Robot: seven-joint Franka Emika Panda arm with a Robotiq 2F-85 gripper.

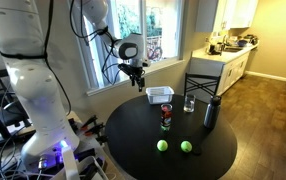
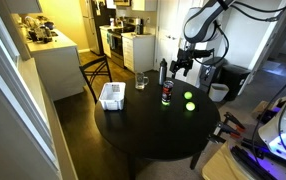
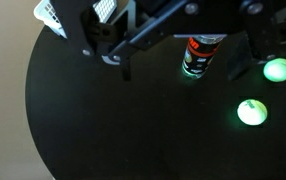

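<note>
My gripper [image 1: 139, 86] hangs above the left side of the round black table, short of the objects in exterior view 1. Its dark fingers stand wide apart in the wrist view, with nothing held between them. A red and black can [image 1: 166, 118] stands upright near the table's middle; the wrist view shows the can [image 3: 200, 55] below the gripper, partly covered by its body. Two green balls [image 1: 162, 145] [image 1: 186, 146] lie on the near side. At the back is a white basket [image 1: 160, 95], whose corner also shows in the wrist view.
A clear pitcher [image 1: 189, 103] and a tall black bottle [image 1: 212, 112] stand at the table's right. Behind it is a black folding chair [image 1: 202, 84]. Much of the tabletop [image 2: 133, 128] left of the can in exterior view 2 is bare.
</note>
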